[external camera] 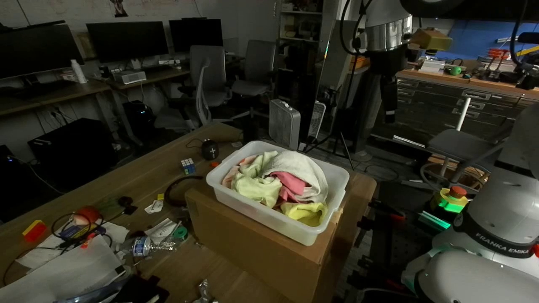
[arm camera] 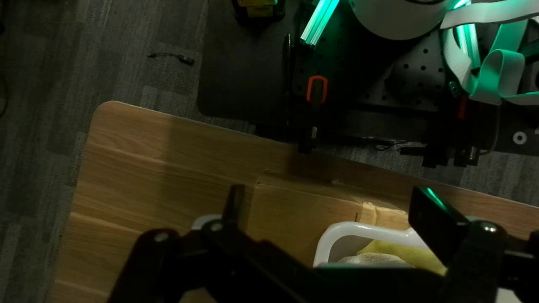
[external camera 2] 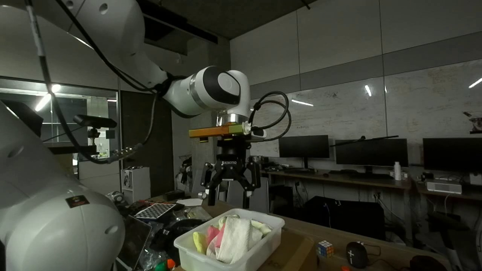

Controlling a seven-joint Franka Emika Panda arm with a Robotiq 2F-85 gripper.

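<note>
A white plastic bin (external camera: 268,217) stands on a cardboard box (external camera: 252,242), full of crumpled cloths. Among them are a white towel (external camera: 303,169), a pink cloth (external camera: 290,182), a pale green cloth (external camera: 255,187) and a yellow cloth (external camera: 308,212). Above the bin's level hangs my gripper (external camera 2: 229,202), pointing down and clear of the cloths. Its two fingers stand wide apart with nothing between them. In the wrist view, the gripper spreads over the box's edge, and one corner of the bin shows a yellow cloth (arm camera: 404,252) inside.
A Rubik's cube (external camera: 188,166) and a round black speaker (external camera: 209,149) sit left of the bin. Left of the box lie a plastic bottle (external camera: 144,246), papers and cables. The wooden tabletop (arm camera: 151,166) is bare near its corner.
</note>
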